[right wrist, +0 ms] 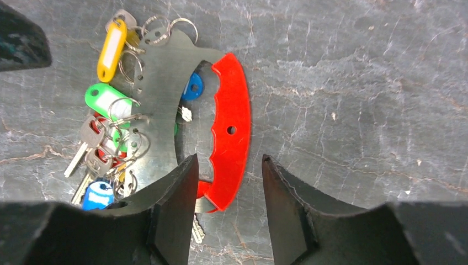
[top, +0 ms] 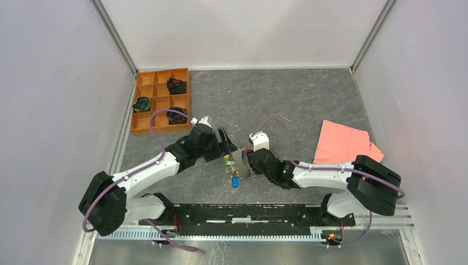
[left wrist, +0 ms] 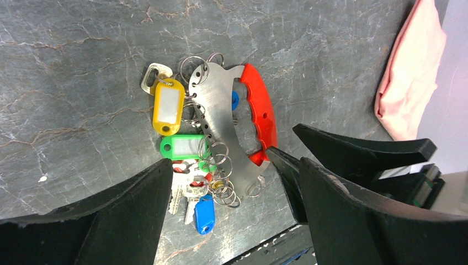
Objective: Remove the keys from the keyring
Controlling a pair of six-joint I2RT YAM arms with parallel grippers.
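The keyring is a curved grey metal plate [left wrist: 215, 102] with a red handle [left wrist: 261, 105], lying flat on the table. Small rings run along its left edge. On them hang a yellow tag [left wrist: 168, 107] beside a key, a green tag [left wrist: 185, 146], a blue tag [left wrist: 205, 214] and several silver keys [right wrist: 90, 135] in a cluster. My left gripper is open above the plate, its fingers apart with nothing held. Over the red handle [right wrist: 230, 132], my right gripper stands open and empty. One left finger shows at the upper left of the right wrist view.
A wooden compartment tray [top: 161, 102] with dark coiled items stands at the back left. A folded pink cloth [top: 343, 141] lies at the right. The back middle of the table is bare. Both grippers are close together over the keyring.
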